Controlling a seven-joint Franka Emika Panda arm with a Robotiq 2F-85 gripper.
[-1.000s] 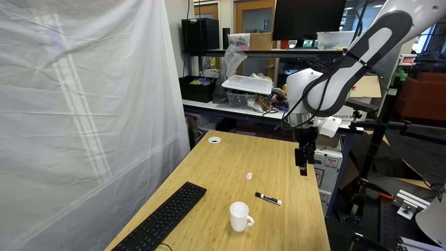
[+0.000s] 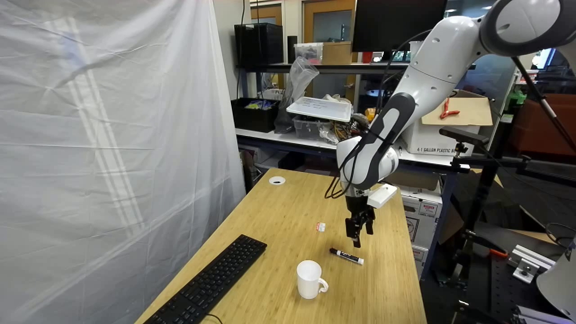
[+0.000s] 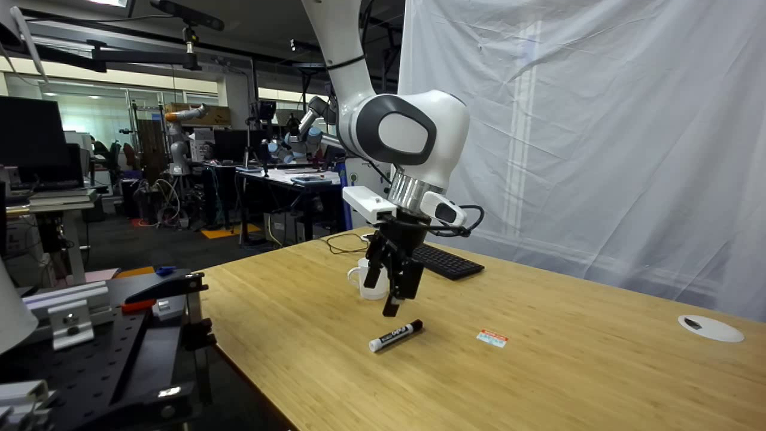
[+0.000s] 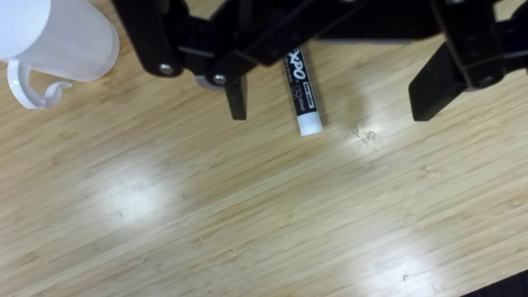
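On the wooden table lies a black and white Expo marker (image 2: 346,256), its dark cap towards the keyboard side. My gripper (image 3: 383,298) hangs above the table close to the marker, its fingers apart and empty. In the wrist view the white end of the marker (image 4: 302,94) shows in the gap between the spread fingers, below their height; its other end is hidden behind the gripper. A white mug (image 2: 309,280) stands upright near the marker; in the wrist view the mug (image 4: 74,42) is at the upper left, its handle downward.
A black keyboard (image 2: 210,283) lies along the curtain side of the table. A small red and white label (image 2: 321,227) and a white round disc (image 2: 276,180) lie flat on the tabletop. Bare wood surrounds the marker. Shelves with bins (image 2: 322,127) stand beyond the far edge.
In exterior view 1 the arm has moved left and lower, from the table's right edge to close by the marker. The marker, mug and keyboard have stayed put.
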